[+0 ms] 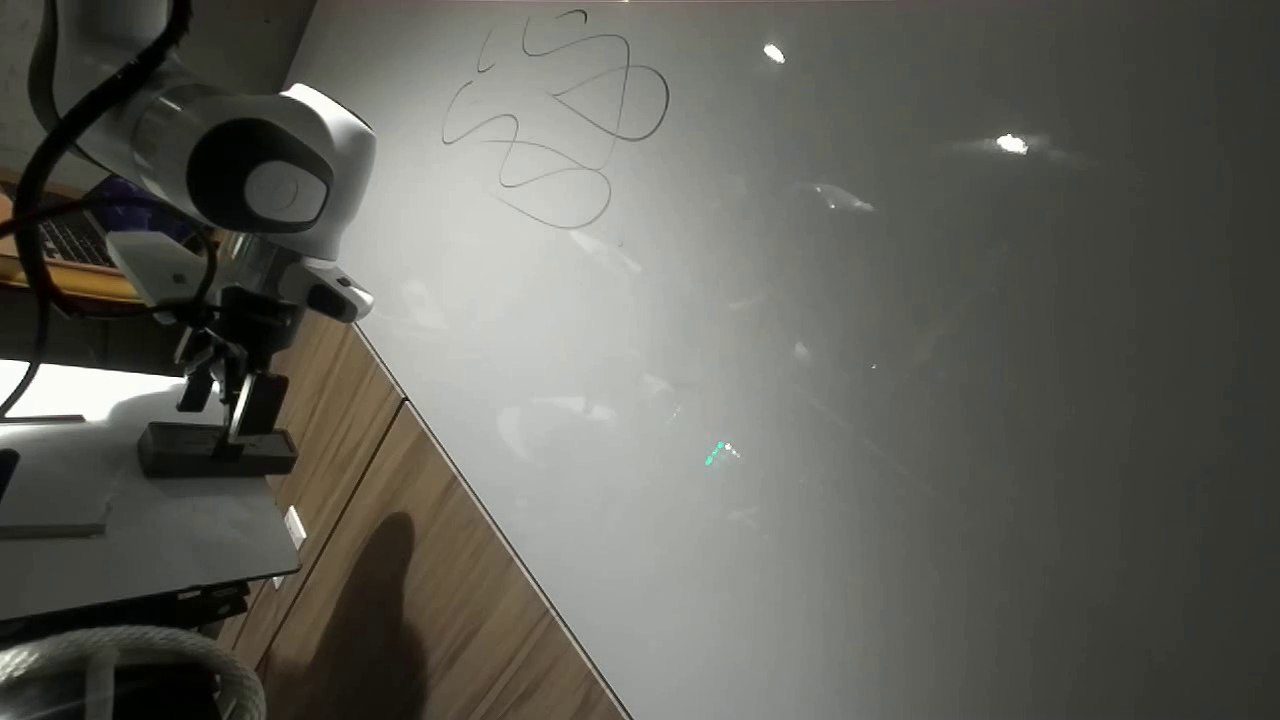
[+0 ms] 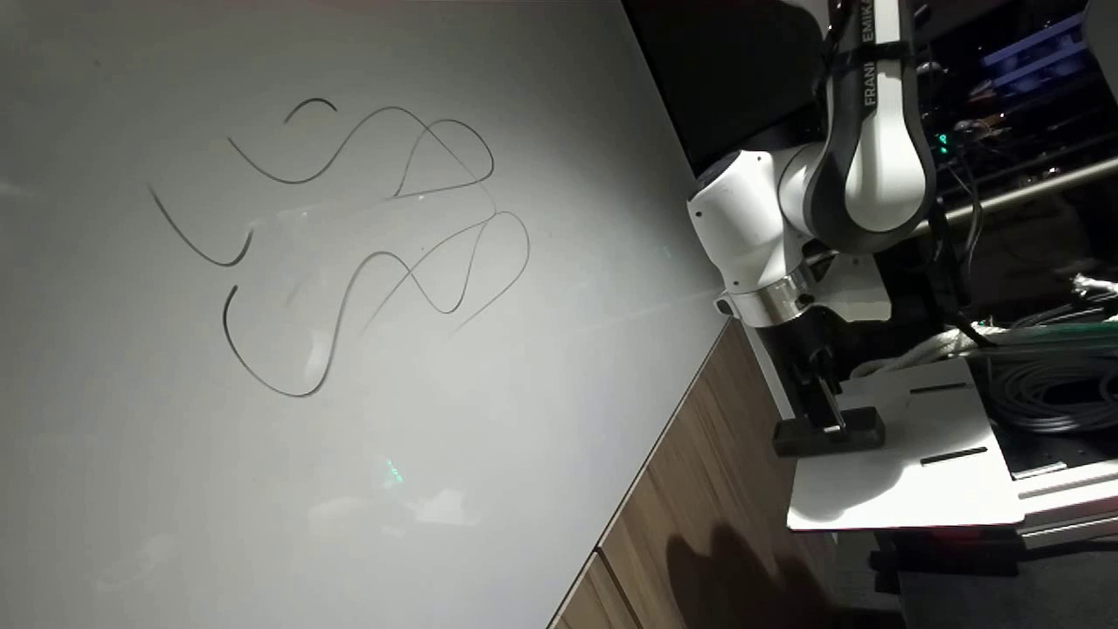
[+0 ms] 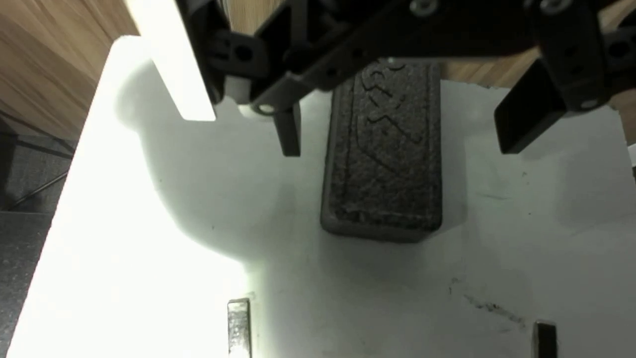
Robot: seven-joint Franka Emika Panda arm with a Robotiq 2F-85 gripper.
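Note:
A dark grey block-shaped eraser [image 3: 384, 161] lies flat on a small white shelf [image 3: 274, 286], its embossed top facing the wrist camera. My gripper is open above it, one finger [image 3: 289, 132] on each side of the block and clear gaps between. Nothing is held. From the side, the gripper [image 1: 228, 414] hangs just over the eraser [image 1: 180, 450]; whether a fingertip touches it is hard to tell. Several thin black curved strokes [image 2: 341, 314] mark the large whiteboard [image 2: 587, 440].
Wooden panels [image 1: 396, 600] run between the shelf and the whiteboard. Two slots [image 2: 954, 456] cut the shelf. Coiled cables [image 2: 1059, 393] lie beyond its far edge, and a laptop [image 1: 72, 240] sits behind the arm. Bare shelf surrounds much of the eraser.

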